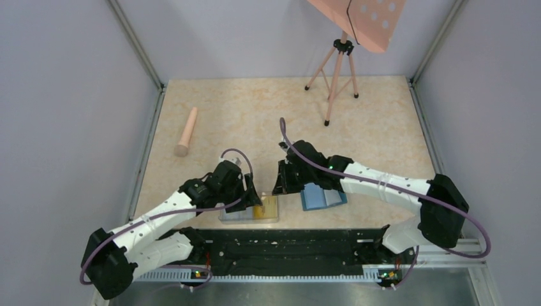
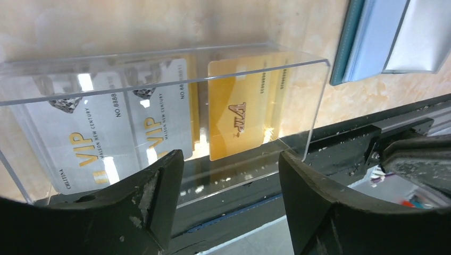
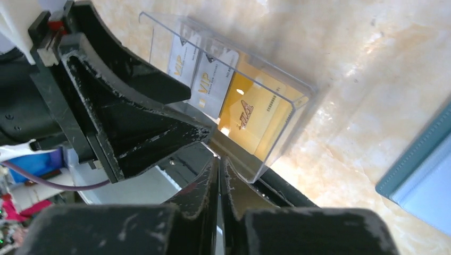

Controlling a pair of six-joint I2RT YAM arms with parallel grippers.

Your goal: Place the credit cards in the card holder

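Note:
Several credit cards stand in a clear box [image 1: 267, 221]. In the left wrist view, two silver VIP cards [image 2: 94, 135] lie toward its left, and a gold card [image 2: 234, 125] leans in its right part, with more gold edges behind. The blue card holder [image 1: 314, 198] lies open on the table, right of the box and partly under my right arm. My left gripper is open over the box's front, nothing between its fingers. My right gripper hovers by the box's right end, fingertips very close together; no card shows between them.
A pinkish cylinder [image 1: 187, 132] lies at the left back of the table, and a tripod [image 1: 335, 76] stands at the back right. The table's middle and back are otherwise clear. Both arms are close together near the front edge.

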